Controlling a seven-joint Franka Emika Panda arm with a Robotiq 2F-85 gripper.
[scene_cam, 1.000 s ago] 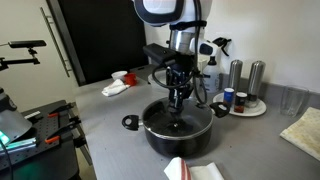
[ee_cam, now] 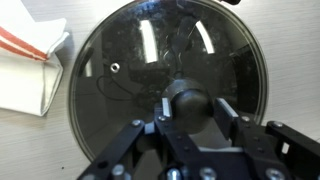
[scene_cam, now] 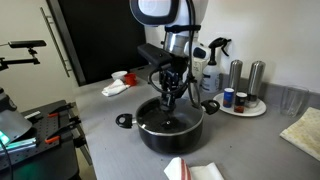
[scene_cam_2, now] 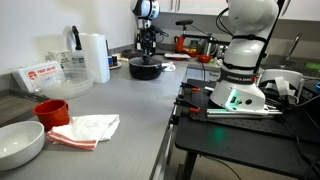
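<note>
A black pot with two side handles stands on the grey counter, its glass lid over the opening. In the wrist view the round dark knob of the lid lies between the fingertips, and my gripper is shut on it. From the side, the gripper points down at the middle of the lid. Across the room, exterior view 2 has the same pot beneath the arm. Whether the lid rests fully on the rim cannot be told.
A white cloth with red stripes lies close in front of the pot. Behind it stand cans, tall metal shakers and a spray bottle. The counter left of the pot is clear.
The pot with its lid and handles sits slightly farther left in exterior view 1 than before. My gripper has shifted a little left with the knob.
</note>
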